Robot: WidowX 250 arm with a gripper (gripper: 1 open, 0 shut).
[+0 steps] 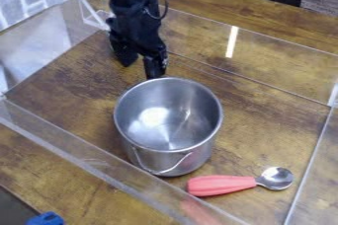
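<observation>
The black gripper (137,55) is lowered to the wooden surface behind a large steel pot (168,125), at the upper left of the camera view. It is open. The pot stands upright with its wire handle hanging at the front. A spoon with a pink handle (222,185) and a metal head lies at the lower right, apart from the pot.
Clear plastic walls edge the wooden work area (264,101). The left part of the floor is clear. A blue object (43,218) is at the bottom left corner, outside the walls.
</observation>
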